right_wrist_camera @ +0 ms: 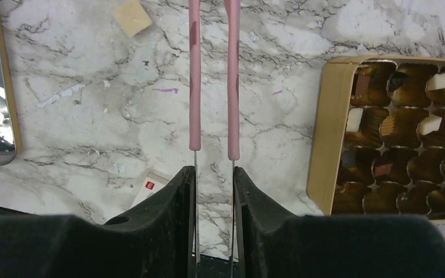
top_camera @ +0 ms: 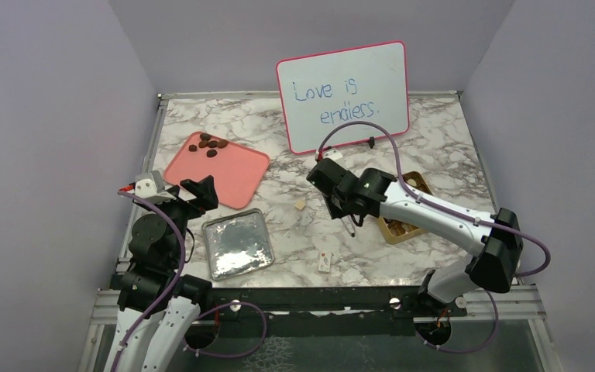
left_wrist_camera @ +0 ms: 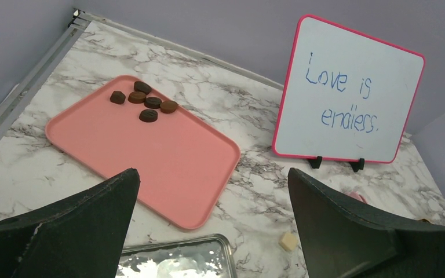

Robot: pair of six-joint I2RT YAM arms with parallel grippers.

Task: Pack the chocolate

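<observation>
Dark chocolates (left_wrist_camera: 152, 102) lie at the far end of the pink tray (top_camera: 217, 182). The gold compartment box (right_wrist_camera: 330, 133) at right holds white, brown and dark pieces in several cells; others look empty. My right gripper is part open around pink-handled metal tongs (right_wrist_camera: 233, 104), over bare marble left of the box; whether it grips both arms firmly is unclear. My left gripper stands open at the left, near the pink tray, with nothing between its fingers.
A steel tray (top_camera: 238, 244) lies front left. A pale square piece (top_camera: 300, 204) and a small card (top_camera: 325, 262) lie on the middle of the marble. A whiteboard (top_camera: 342, 93) stands at the back.
</observation>
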